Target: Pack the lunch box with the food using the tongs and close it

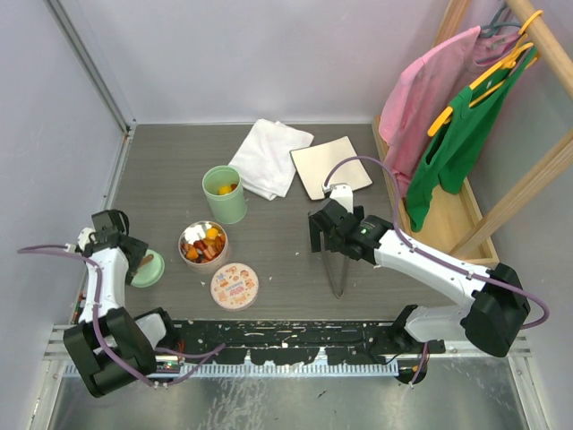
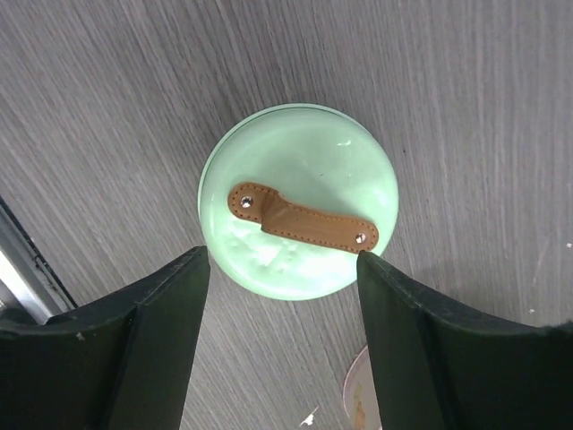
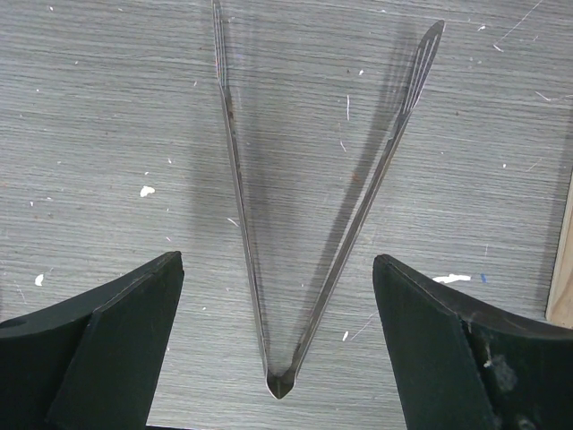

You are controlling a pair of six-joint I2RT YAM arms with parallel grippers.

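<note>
A round lunch box (image 1: 218,251) holds fruit pieces and something white, its printed lid (image 1: 235,286) beside it. A green cup (image 1: 224,204) with yellow pieces inside stands behind them. At the left, my open left gripper is over a mint-green lid (image 2: 313,161) with a brown leather strap (image 2: 309,224), nothing held. My open right gripper is above metal tongs (image 3: 237,179), which lie spread in a V on the table, nothing between its fingers.
A white cloth (image 1: 267,152) and a cream board (image 1: 327,163) lie at the back. A wooden clothes rack (image 1: 560,58) with pink and green garments occupies the right. The table's middle has some free room.
</note>
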